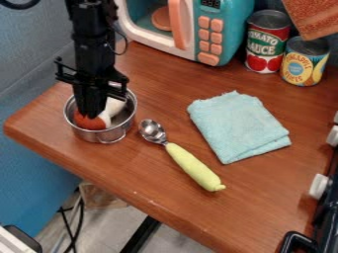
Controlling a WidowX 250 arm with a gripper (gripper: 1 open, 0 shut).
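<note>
My black gripper [95,101] reaches down over a steel pot [109,132] on the left of the wooden table. Inside the pot is a red-orange and white item [114,107], like a toy mushroom, partly hidden by the gripper. Whether the fingers hold the item, and how far they are open, I cannot tell.
A spoon [152,131] with a yellow-green handle [196,167] and a light blue cloth [238,126] lie centre-right. A toy microwave [196,30] and two cans [264,49] stand behind. A black appliance [311,222] borders the right.
</note>
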